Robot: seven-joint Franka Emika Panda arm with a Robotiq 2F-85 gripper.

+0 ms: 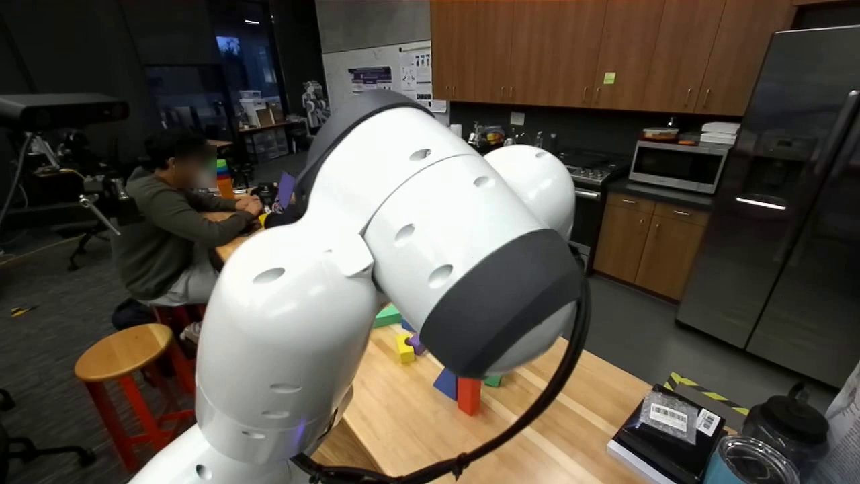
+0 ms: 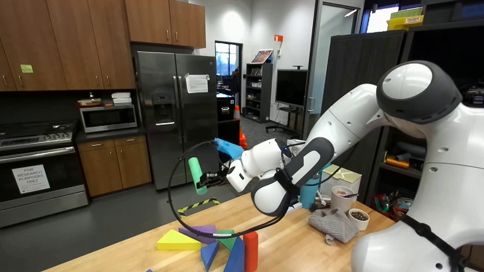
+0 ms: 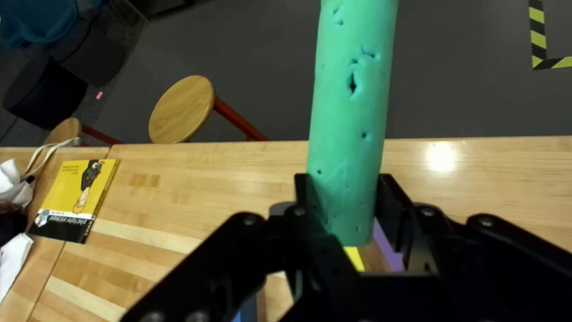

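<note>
A long green cylinder, pitted on its surface, is clamped near its lower end in the wrist view. My gripper is shut on it, a black finger on either side. In exterior view 2 the same cylinder is up in the air, slightly tilted, well above the table, with my gripper around its lower part. Below on the wooden table are a yellow wedge, a purple block, blue wedges, a green block and an upright red block. The arm hides the gripper in exterior view 1.
A yellow book lies on the table's left in the wrist view. At the table's other end are a grey cloth, a small white bowl and cups. A stool stands beyond the edge. A black cable loops from the arm.
</note>
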